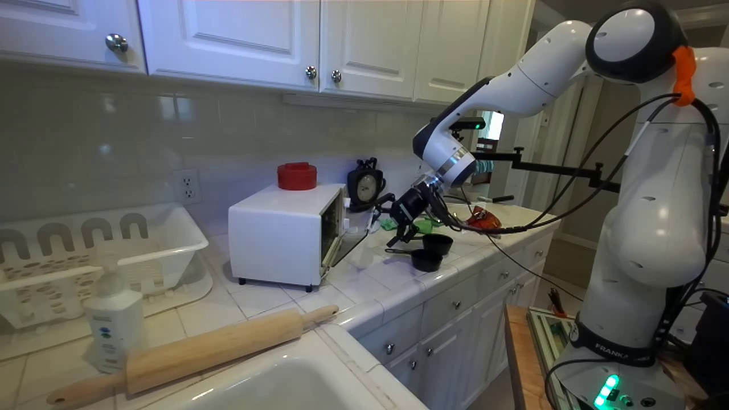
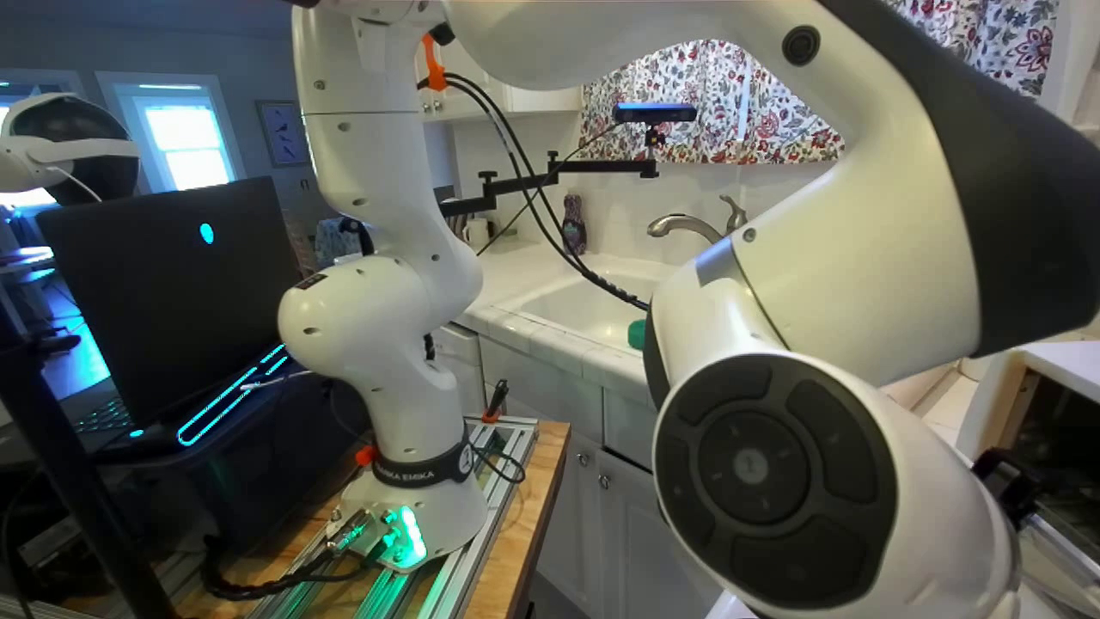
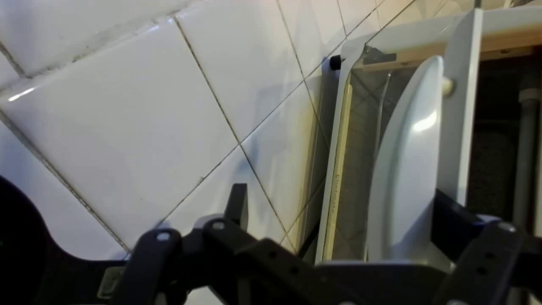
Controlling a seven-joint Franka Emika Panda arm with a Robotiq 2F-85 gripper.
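Note:
The white toaster oven [image 1: 277, 236] stands on the tiled counter, its front facing right and its door [image 1: 349, 247] tilted far down. My gripper [image 1: 388, 222] is at the door's outer edge, angled down toward the counter. In the wrist view the two fingers of the gripper are wide apart, so it is open. The left finger [image 3: 237, 206] is over bare tile. The right finger [image 3: 454, 223] overlaps the white curved door handle [image 3: 406, 162]; whether they touch, I cannot tell. In exterior view 2 the arm hides most of the oven.
Two small black pans [image 1: 427, 258] lie on the counter right of the oven, close below the gripper. A red container [image 1: 297, 176] is on the oven's top. A rolling pin [image 1: 218, 347], a soap bottle [image 1: 115, 321] and a dish rack [image 1: 164, 239] are toward the left.

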